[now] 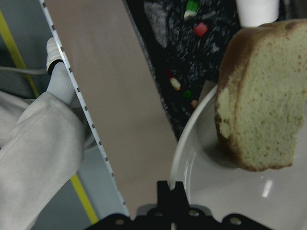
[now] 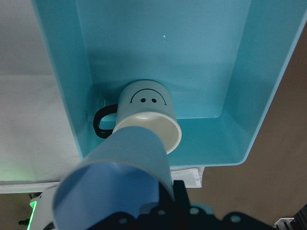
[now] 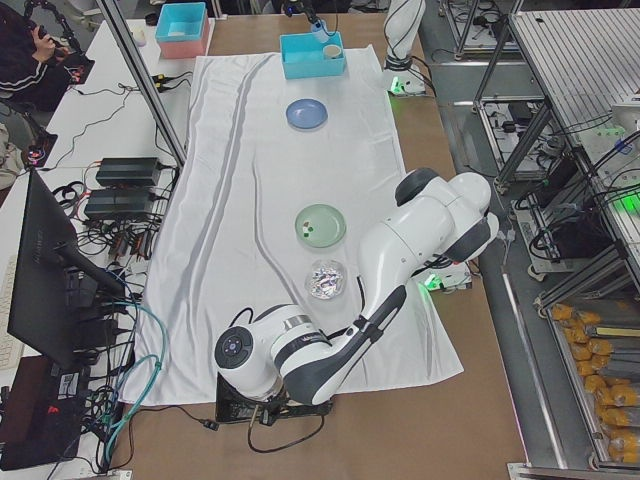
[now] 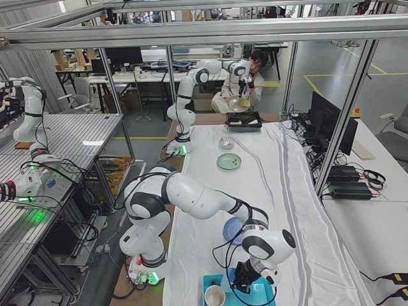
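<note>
In the left wrist view my left gripper is shut on the rim of a white plate (image 1: 230, 199) carrying a slice of bread (image 1: 264, 96), over a black-lined bin (image 1: 168, 43) with a white cup and small scraps inside. My right gripper is shut on a blue cup (image 2: 105, 191), held above a light-blue box (image 2: 168, 48). Inside that box lies a white mug (image 2: 146, 103) with a face and black handle.
A green plate (image 3: 320, 226), a foil-like dish (image 3: 326, 279) and a blue plate (image 3: 306, 113) sit on the white cloth. A person (image 4: 248, 89) crouches beyond the bin's end of the table.
</note>
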